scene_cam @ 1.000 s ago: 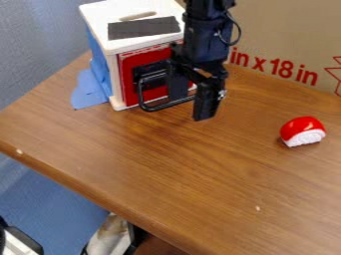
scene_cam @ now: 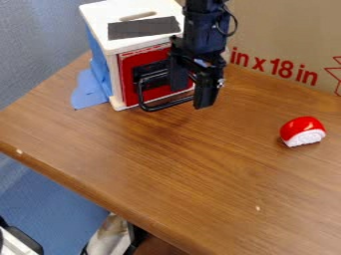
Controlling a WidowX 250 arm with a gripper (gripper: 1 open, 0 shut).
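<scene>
My black gripper hangs in front of a small white box with a red front and blue side, at the back left of the table. A black rail-like handle runs low across that front, beside my gripper. Whether my fingers are open, shut or on the handle cannot be made out. A red-and-white rounded object lies apart at the right.
The wooden table is clear in the middle and front. A cardboard panel stands behind. A blue cloth or sheet lies left of the box. The table's left edge drops to a blue floor.
My gripper has shifted slightly, staying by the box's front. The other things look unmoved.
</scene>
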